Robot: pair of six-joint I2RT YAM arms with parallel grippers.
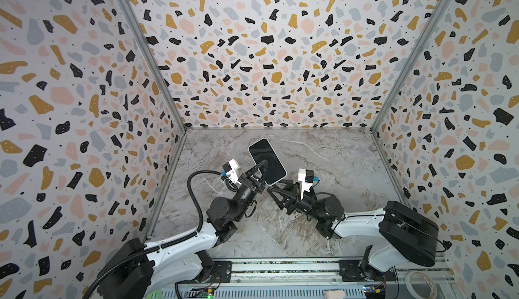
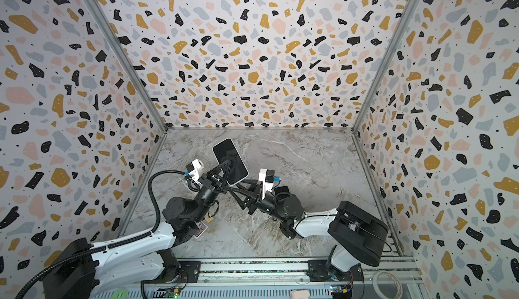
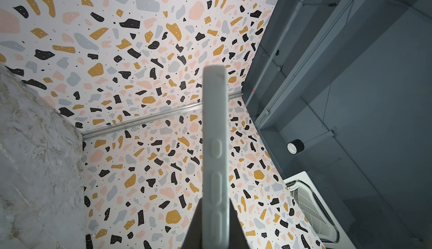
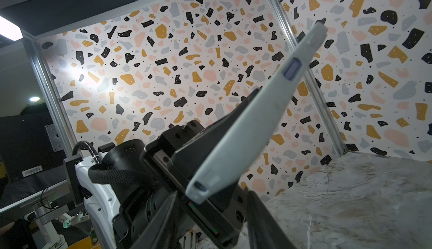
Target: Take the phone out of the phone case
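The phone (image 1: 267,155) in its pale case is held up, screen toward the top cameras, with my left gripper (image 1: 261,170) shut on it near its lower half. The case's side (image 3: 215,154) fills the middle of the left wrist view. My right gripper (image 1: 276,189) is open just below and right of the phone's lower end. In the right wrist view the case (image 4: 258,120) runs diagonally above the blurred fingertips, with the left gripper's black body behind it.
The marble table (image 1: 340,158) is mostly clear at the back and right. Patterned walls enclose it. In the top right view some small items lie under the left arm, partly hidden.
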